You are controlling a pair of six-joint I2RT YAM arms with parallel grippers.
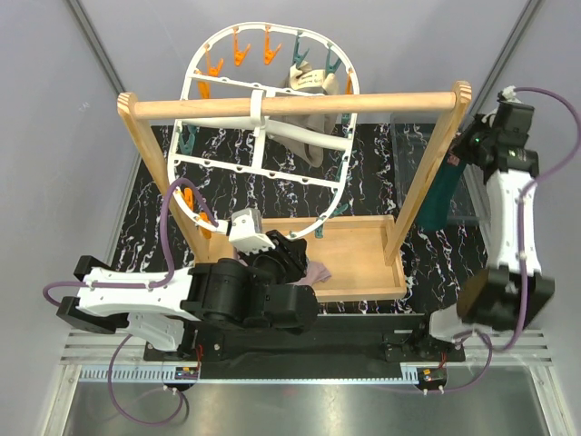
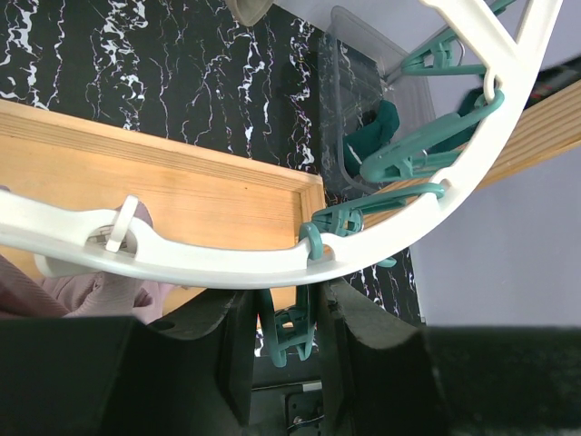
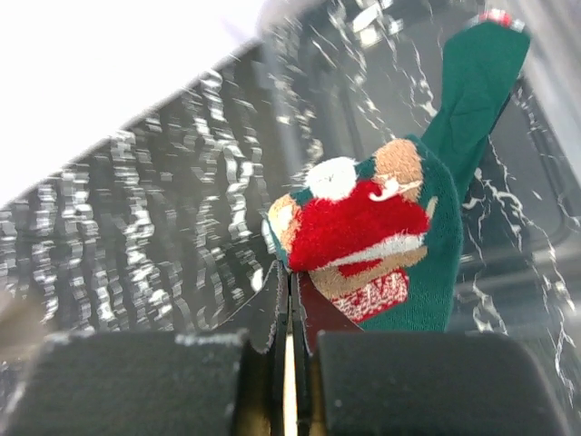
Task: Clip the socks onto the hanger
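The white oval hanger (image 1: 295,179) hangs from a wooden stand. At its near edge my left gripper is shut on a teal clip (image 2: 292,338), whose upper end is over the hanger's rim. A green sock with a red, white and tan pattern (image 3: 363,232) is pinched at the tips of my right gripper, its fingers closed together. From above, this sock (image 1: 441,195) hangs over the clear bin (image 1: 399,182) at the right. A beige-grey sock (image 1: 313,82) is on the hanger's far side, by two teal clips.
Orange clips (image 1: 270,45) and further teal clips line the hanger's rim. The stand's right leg (image 1: 427,173) rises between the hanger and my right arm. Pinkish-grey cloth (image 2: 109,292) lies on the wooden base (image 1: 359,259), below the hanger.
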